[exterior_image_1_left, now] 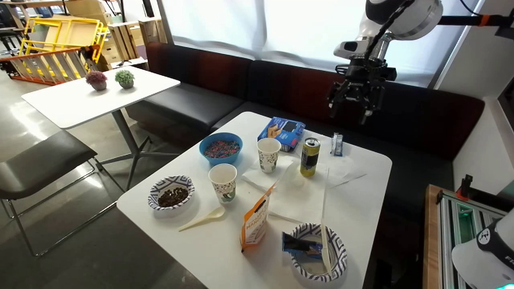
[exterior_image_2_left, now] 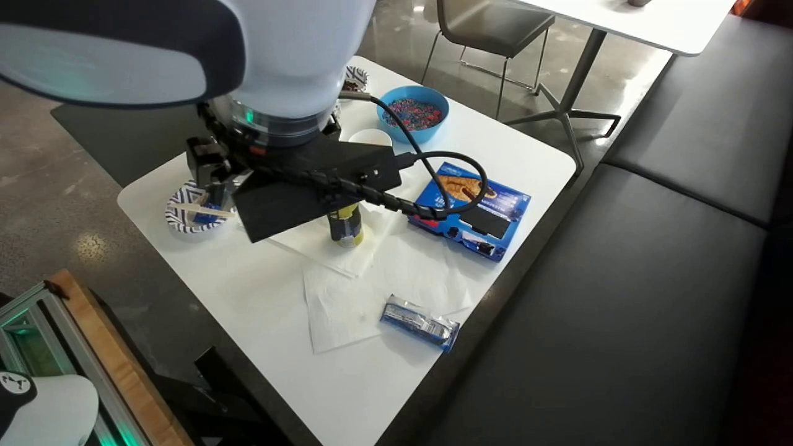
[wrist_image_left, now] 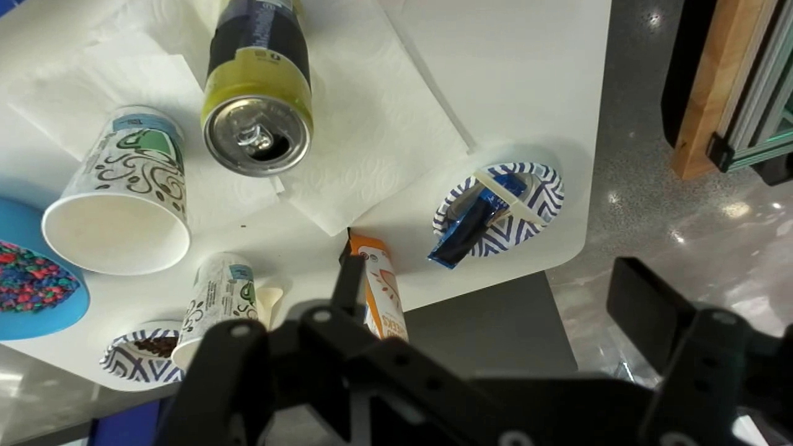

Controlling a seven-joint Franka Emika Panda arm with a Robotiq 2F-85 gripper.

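My gripper (exterior_image_1_left: 349,115) hangs open above the far right of the white table, with nothing between its fingers; in the wrist view its two black fingers (wrist_image_left: 645,316) are wide apart. Below it on the table lies a silver-blue wrapped bar (exterior_image_2_left: 420,323), near the edge. A yellow and black can (exterior_image_1_left: 309,157) stands upright on paper napkins (exterior_image_1_left: 303,192). In a patterned bowl (exterior_image_1_left: 339,250) rest a dark blue wrapped bar (exterior_image_1_left: 301,246) and a pale utensil (exterior_image_1_left: 325,248). An orange and white pouch (exterior_image_1_left: 255,221) stands near the table's front.
Two paper cups, one nearer the front (exterior_image_1_left: 224,183) and one further back (exterior_image_1_left: 268,154), stand by a blue bowl (exterior_image_1_left: 205,149) of colourful bits. A blue box (exterior_image_1_left: 284,132) lies behind them. A patterned bowl (exterior_image_1_left: 159,190) of brown pieces and a spoon (exterior_image_1_left: 202,219) sit at left.
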